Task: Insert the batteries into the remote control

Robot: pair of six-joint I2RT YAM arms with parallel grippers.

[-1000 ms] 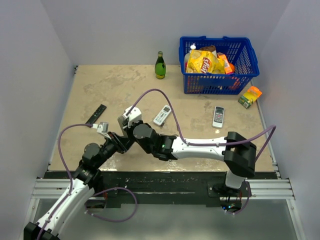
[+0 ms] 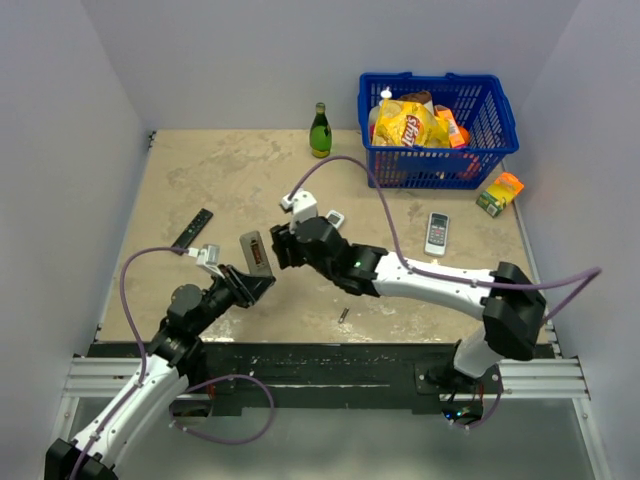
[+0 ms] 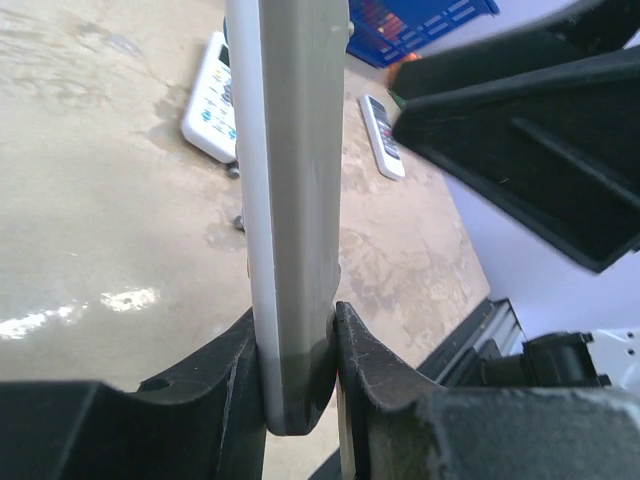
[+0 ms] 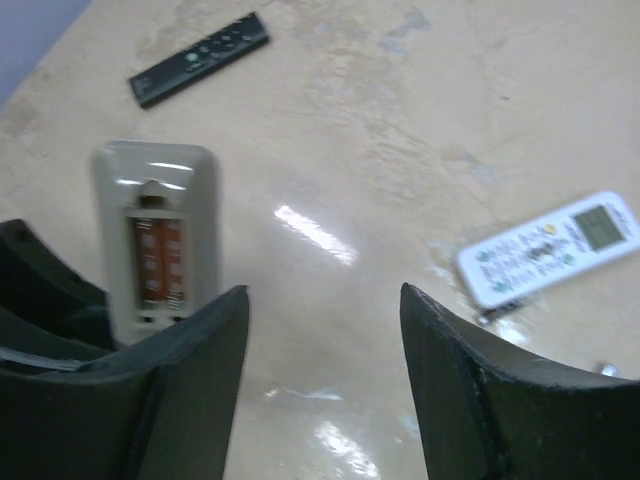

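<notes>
My left gripper [image 2: 260, 284] is shut on a grey remote [image 2: 255, 252], held up off the table with its open battery compartment showing. In the right wrist view, reddish-brown strips [image 4: 162, 258] lie side by side inside that compartment; whether they are fully seated cannot be told. Edge-on, the same remote [image 3: 292, 210] fills the middle of the left wrist view. My right gripper stands open just right of the remote, nothing between its fingers. A small dark battery-like piece [image 2: 344, 315] rests on the table below the right arm.
A white remote [image 4: 550, 248] lies partly under the right arm, with a small dark piece [image 4: 503, 310] beside it. Elsewhere are a black remote [image 2: 192, 228], another white remote [image 2: 437, 234], a green bottle [image 2: 320, 132], a snack pack [image 2: 500, 194] and a blue basket [image 2: 490, 165].
The right gripper has drawn away from the grey remote to the right, uncovering its compartment. Its arm now covers most of the nearer white remote. The left arm stays about where it was.
</notes>
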